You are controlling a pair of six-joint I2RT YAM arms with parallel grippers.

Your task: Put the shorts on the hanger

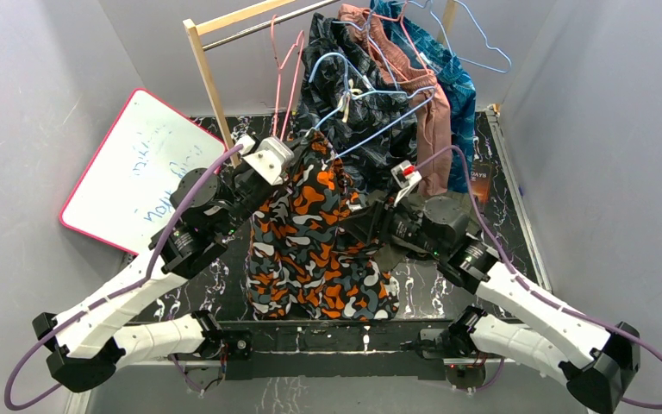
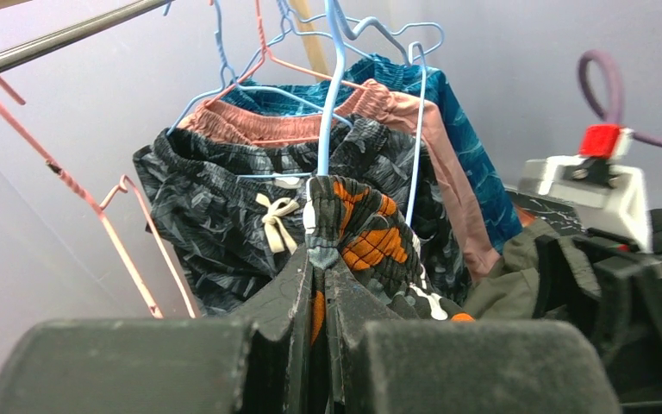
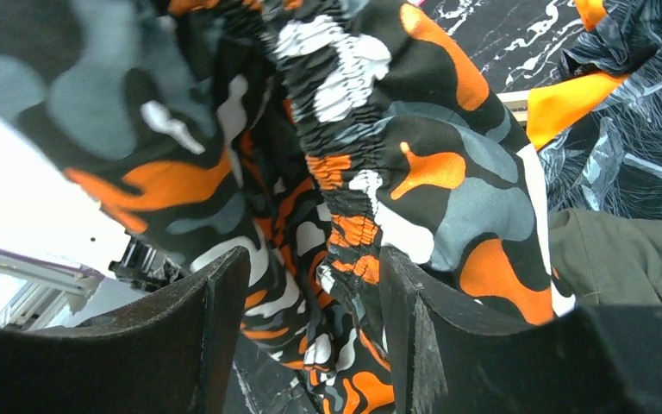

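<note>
Camouflage shorts in orange, grey and black (image 1: 306, 233) hang in front of the rack, lower edge near the table's front. My left gripper is shut on their waistband, which bunches up around the left end of a blue hanger (image 2: 327, 112). The hanger's right end (image 1: 429, 98) is free of the shorts and stands above them to the right. At the right side of the shorts is my right gripper (image 1: 346, 224), part open. In the right wrist view, the gathered waistband (image 3: 353, 233) shows between and beyond its spread fingers; a firm hold does not show.
Black patterned shorts (image 1: 319, 69), pink shorts (image 1: 435, 129) and blue shorts (image 1: 459, 95) hang behind on the rack. Pink hangers (image 1: 277, 78) hang at left. Olive cloth (image 3: 629, 259) lies right of the shorts. A whiteboard (image 1: 129, 164) stands at left.
</note>
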